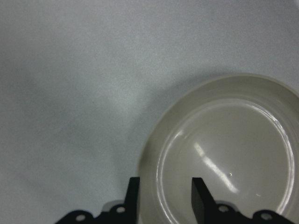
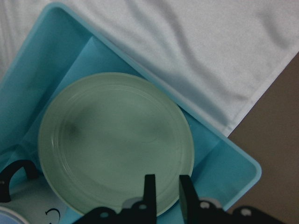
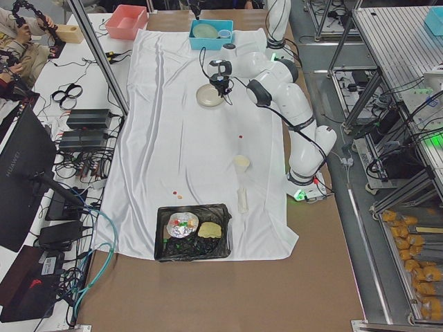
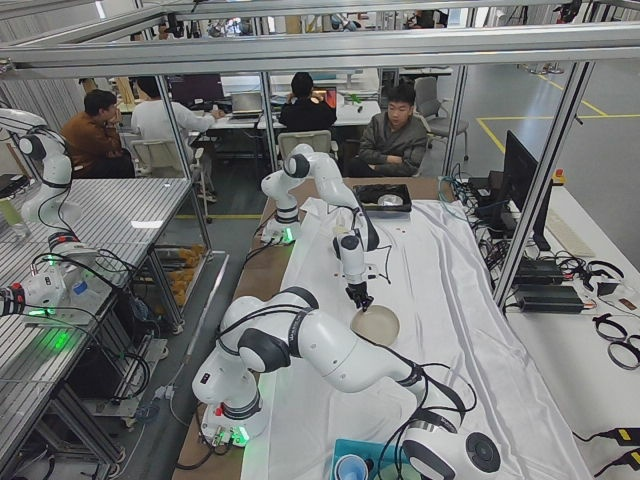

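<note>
A beige plate [image 3: 208, 96] lies on the white cloth. My left gripper hangs at its rim, open, with no plate between its fingers. At the top of the cloth a blue bin [image 2: 229, 172] holds a green plate [image 2: 117, 140], lying flat, and a cup [image 4: 350, 470] beside it. My right gripper is over that plate's edge, its fingers apart and empty.
A black tray [image 3: 194, 252] with a foil dish and a yellow item lies at the far end of the cloth. A small pale cup [image 3: 241, 162] and a pale strip [image 3: 242, 200] lie nearer. The middle cloth is mostly clear.
</note>
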